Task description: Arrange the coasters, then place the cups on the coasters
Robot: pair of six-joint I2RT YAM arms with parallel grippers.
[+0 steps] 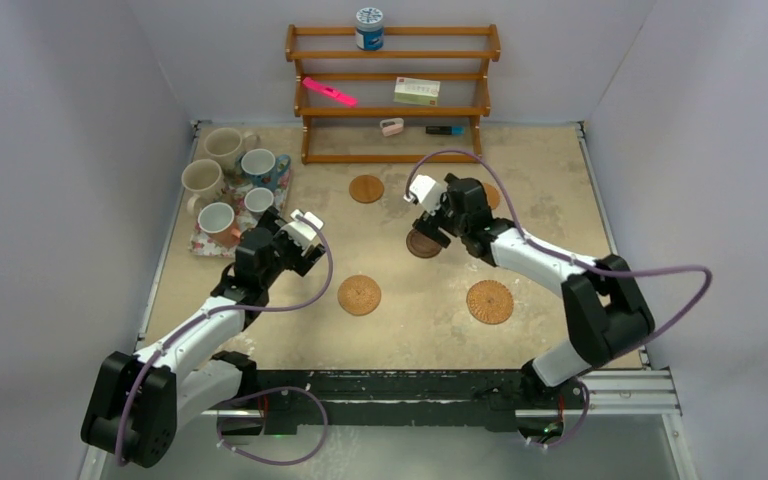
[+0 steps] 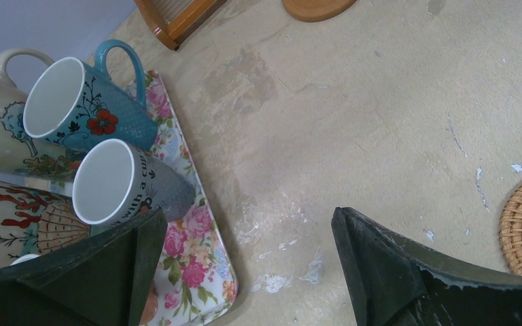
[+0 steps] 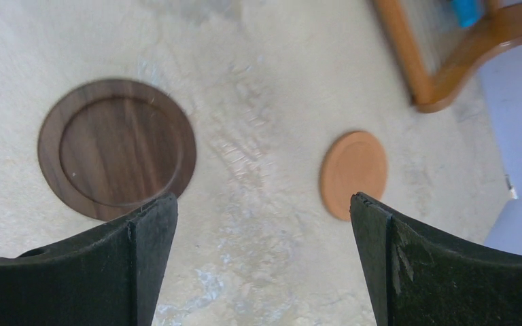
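Several cups stand together on a floral tray [image 2: 200,224] at the left: a blue cup with red flowers [image 1: 258,163], a small grey-white cup [image 2: 163,183], two larger cream cups and an orange-handled cup [image 1: 217,220]. My left gripper is open just right of the tray, nothing between its fingers. A dark wooden coaster [image 3: 119,149] lies flat and bare at centre table, mostly visible in the top view. Beside it, apart and higher, my right gripper hangs open and empty. A light round coaster [image 3: 355,173] shows beyond its right finger.
Two woven coasters [image 1: 359,295] lie toward the front, and a cork-brown coaster [image 1: 366,189] lies near the rack. The wooden rack [image 1: 393,158] along the back holds small items. Bare table spreads between the coasters.
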